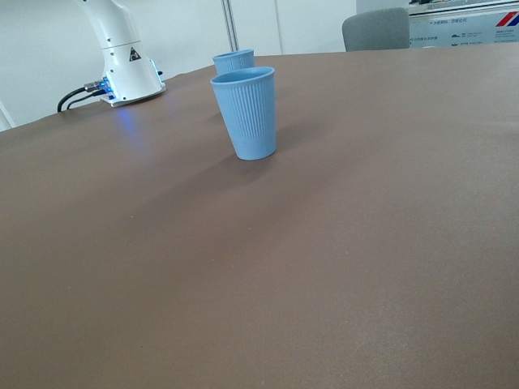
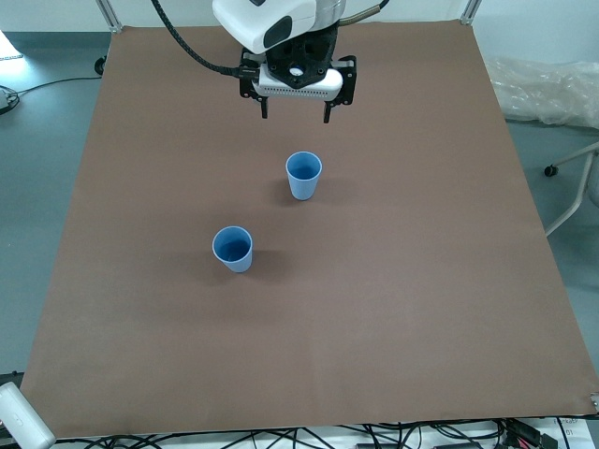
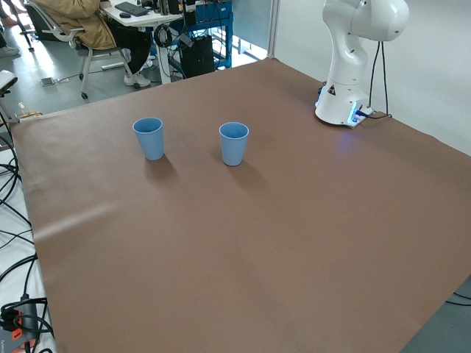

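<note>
Two ribbed blue cups stand upright and apart on the brown table (image 2: 421,281). In the left view one cup (image 2: 303,175) is nearer my gripper (image 2: 296,112); the other cup (image 2: 233,249) is lower and to the left. The top view shows a front cup (image 1: 247,113) partly hiding a rear cup (image 1: 233,61). The right view has a left cup (image 3: 149,138) and a right cup (image 3: 233,143). My gripper is open at the top of the left view, above and behind both cups, its two fingers wide apart with nothing between them.
Cables (image 2: 421,437) run along the table's near edge in the left view. A white arm base (image 3: 338,103) stands at the far edge in the right view. The rest of the tabletop is clear. A person sits at a desk beyond the table.
</note>
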